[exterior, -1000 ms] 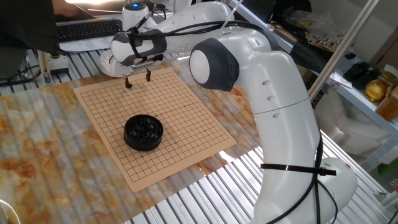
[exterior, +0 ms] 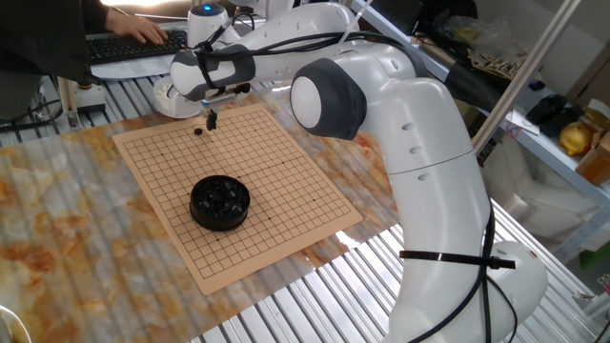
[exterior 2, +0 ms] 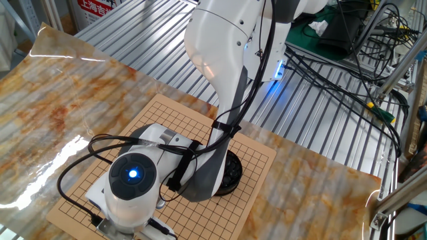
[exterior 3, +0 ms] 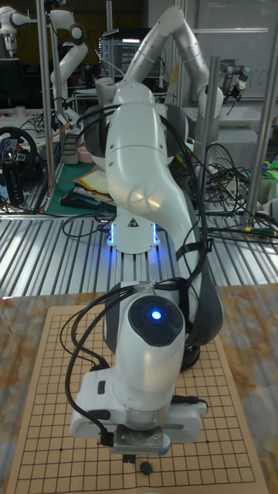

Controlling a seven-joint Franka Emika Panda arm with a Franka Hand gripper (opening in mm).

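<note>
Near the far edge of the tan grid board, a single black stone lies on the surface. Just beside and above it is my gripper, its two dark fingers together and nothing visible between them. In exterior view 3 the same stone shows slightly right of the fingertips, apart from them. A round black bowl full of black stones stands on the board, partly covered by the arm in exterior view 2. The fingers are hidden in exterior view 2.
The marbled sheet around the board is clear. A white round container stands behind the board's far edge. Beyond it, a person's hand rests on a keyboard. Slatted metal table surrounds the sheet.
My gripper's fingers have come together from wide apart, while the arm has kept its place. The stone beside them is still on the board. A person's hand has appeared at the keyboard.
</note>
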